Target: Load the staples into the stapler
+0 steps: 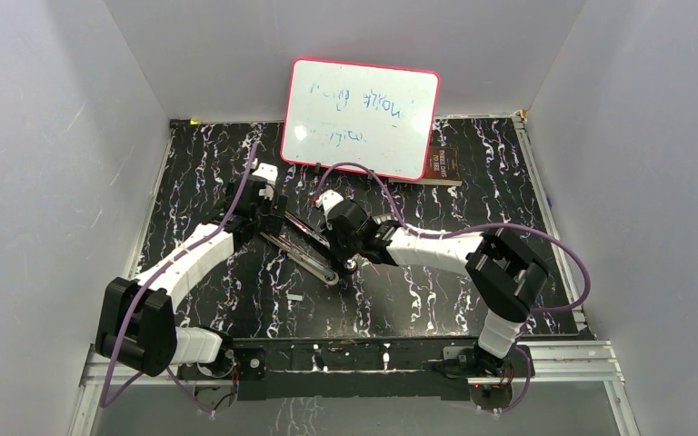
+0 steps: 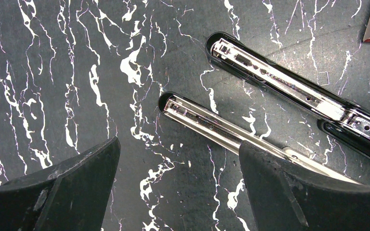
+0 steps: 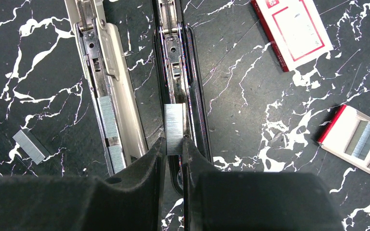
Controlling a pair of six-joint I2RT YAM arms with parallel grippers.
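Two opened-out staplers lie on the dark table, a black stapler [image 3: 196,96] and a cream stapler [image 3: 127,110]. Rows of staples [image 3: 108,116] show in the cream one's channel. My right gripper is shut on a strip of staples [image 3: 174,124], which overlaps the black stapler's channel in the right wrist view; whether it touches the channel I cannot tell. Wide open, my left gripper has only bare table between its fingers, near the ends of both staplers. Part of the black stapler is hidden under my right gripper.
A loose staple strip [image 3: 32,146] lies left of the cream stapler. A white and red box [image 3: 296,31] and an open tray of staples [image 3: 354,139] lie right of the black one. The whiteboard [image 1: 361,118] stands at the back.
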